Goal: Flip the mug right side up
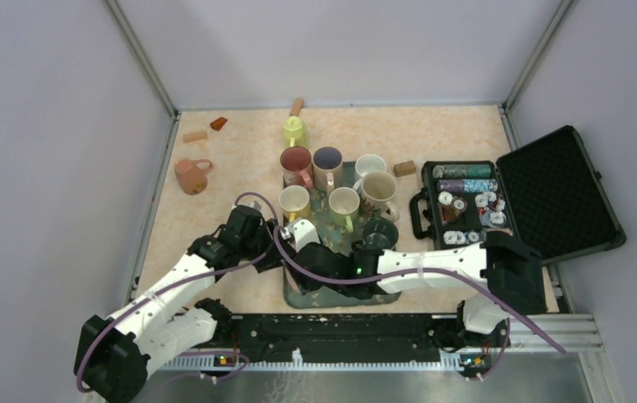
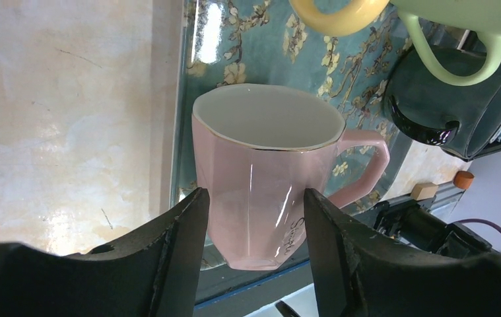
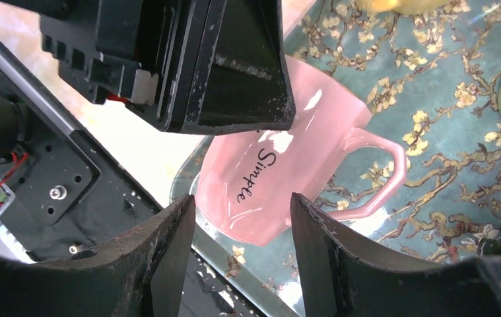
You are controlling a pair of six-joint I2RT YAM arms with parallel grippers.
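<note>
A pink mug (image 2: 254, 198) (image 3: 274, 178) lettered "Simple" lies on its side at the near-left corner of the teal tray (image 2: 274, 53) (image 3: 432, 198), its handle pointing sideways. My left gripper is open around the mug's body, one finger near the handle side; whether both touch is unclear. My right gripper stands open over the mug's lower part, a finger by the handle. In the top view both grippers crowd over that corner and mostly hide the mug.
Several upright mugs (image 1: 344, 200) fill the back of the tray, with a dark mug (image 1: 379, 233) at its right. An open black case (image 1: 466, 206) stands right. A pink pitcher (image 1: 190, 176) and wooden blocks lie on the left, where the table is fairly clear.
</note>
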